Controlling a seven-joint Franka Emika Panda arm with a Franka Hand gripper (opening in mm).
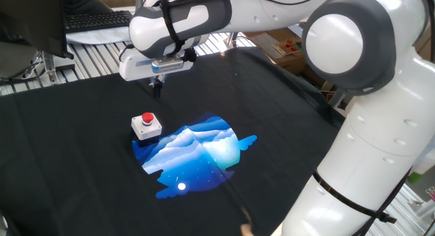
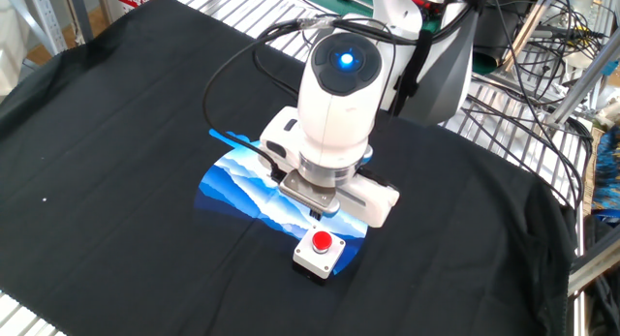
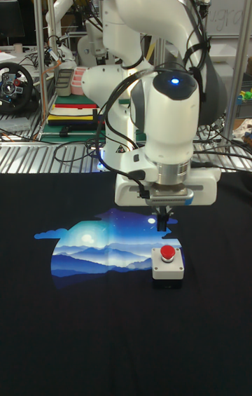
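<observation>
A white box with a red push button (image 1: 147, 118) on top sits on the black cloth, upright, at the edge of the blue mountain picture (image 1: 197, 154). In exterior view 3 the red button (image 3: 168, 252) faces up below my gripper (image 3: 162, 219). The gripper points down with its dark fingers together, shut, and nothing shows between them. Clear of the cloth, the fingertips hang above the box's height, apart from the button. In exterior view 2 the hand mostly hides the fingers; the box (image 2: 319, 258) shows just below it in that view.
Black cloth (image 2: 116, 181) covers the table, with wide free room around the box. A metal slatted rail (image 1: 95, 59) and a keyboard (image 1: 98, 20) lie beyond its edge. Cables (image 2: 218, 84) loop beside the arm.
</observation>
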